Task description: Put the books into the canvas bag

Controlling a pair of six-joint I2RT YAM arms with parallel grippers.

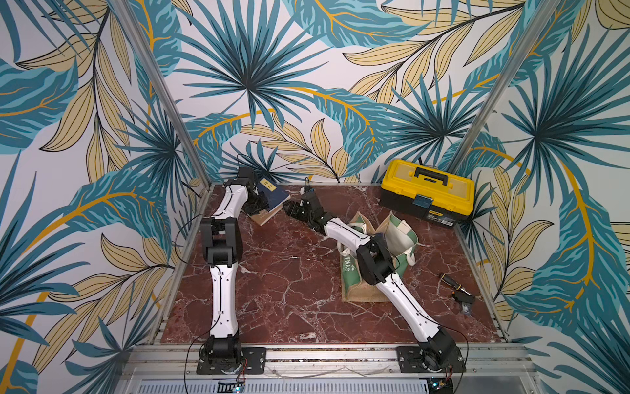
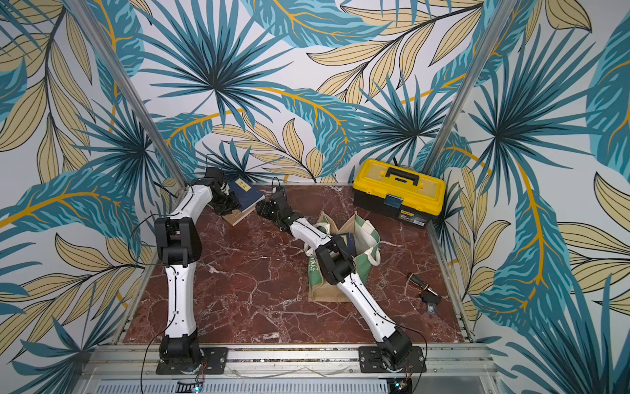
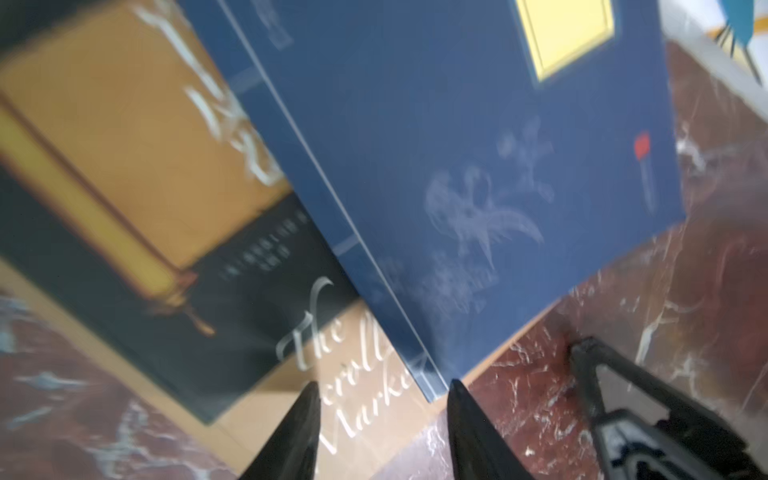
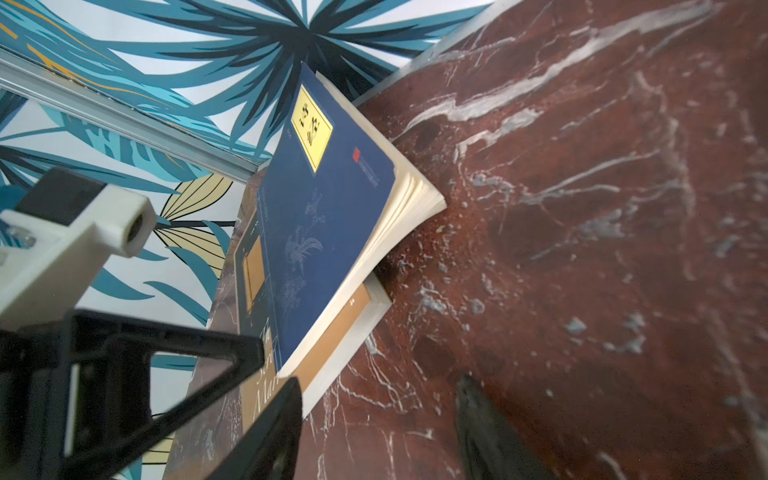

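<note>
A blue book (image 4: 320, 224) with a yellow label lies tilted on a tan-and-black book (image 3: 216, 376) at the back left. My left gripper is down over them, fingertips at the books' lower edge; what is between them is unclear. My right gripper is low over the table just right of the books, its fingers apart with nothing visible between. The canvas bag (image 1: 351, 282) stands right of centre, partly under my right arm, with a dark book (image 2: 347, 241) visible inside.
A yellow-and-black toolbox (image 1: 426, 187) sits at the back right. Dark tools (image 1: 459, 295) lie near the right edge. The front-left and central table is clear.
</note>
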